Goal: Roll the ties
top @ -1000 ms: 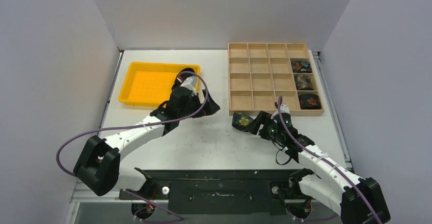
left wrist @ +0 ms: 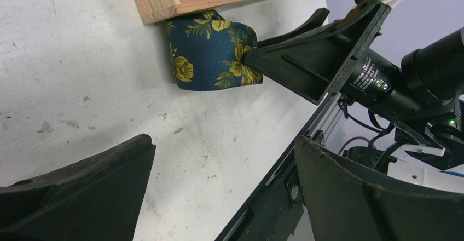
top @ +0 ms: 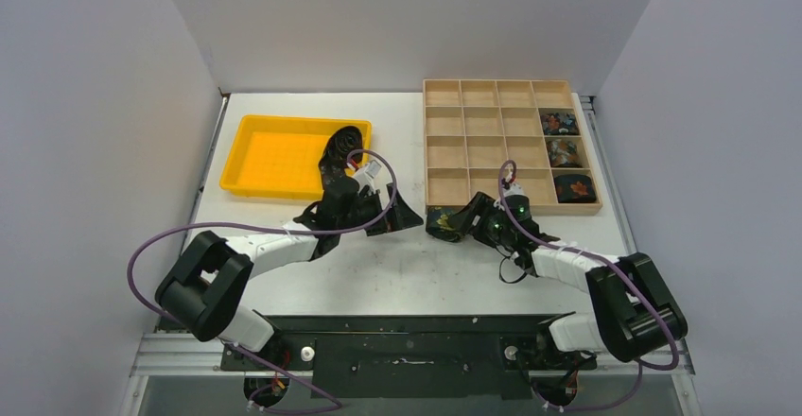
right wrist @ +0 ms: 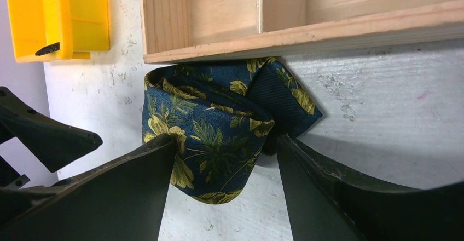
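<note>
A navy tie (top: 442, 224) with yellow flowers lies loosely rolled on the table against the front-left corner of the wooden box (top: 487, 151); in the right wrist view the tie (right wrist: 208, 153) shows a folded end sticking out behind the roll. My right gripper (top: 466, 212) is open over it, fingers at the roll's near side. My left gripper (top: 392, 213) stands open to the tie's left, in the left wrist view with only table between its fingers.
A yellow bin (top: 274, 151) with dark coiled items (top: 340, 147) is at the back left. Three rolled ties (top: 573, 187) fill compartments in the box's right column. The front middle of the table is clear.
My right gripper has moved left and back, and the tie has shifted slightly toward the box's corner. My left gripper has moved right and toward the front.
</note>
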